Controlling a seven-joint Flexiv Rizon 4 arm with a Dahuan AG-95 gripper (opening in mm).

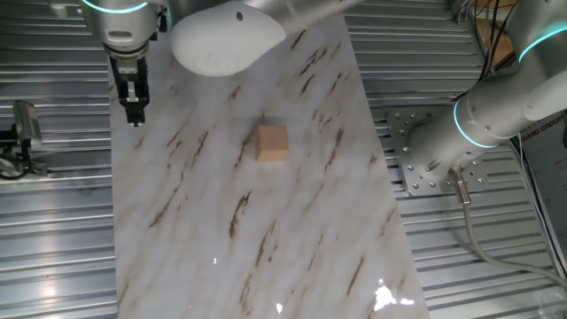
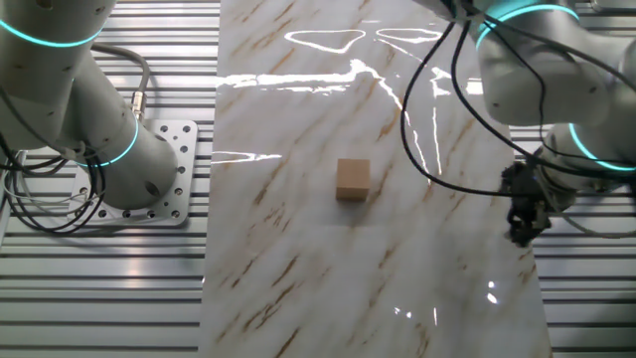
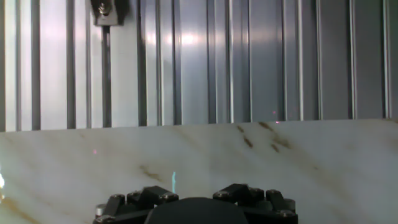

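Note:
A light wooden cube (image 1: 272,143) sits alone on the marble-patterned sheet (image 1: 204,230), which lies mostly flat. In exterior view 2 the cube (image 2: 353,180) is near the middle of the same sheet. My gripper (image 1: 135,120) is up and to the left of the cube, clear of it, near the sheet's left edge. In the wrist view its black fingers (image 3: 158,195) stand apart at the bottom, with sheet visible in the gap and nothing held. Part of the fingers is hidden by the dark gripper body. The cube is outside the wrist view.
Ribbed metal decking (image 1: 53,221) borders the sheet on both sides. To the right stands the arm's base plate (image 1: 409,159) with a cable. A small metal fixture (image 1: 25,137) is at the left. Bare sheet surrounds the cube.

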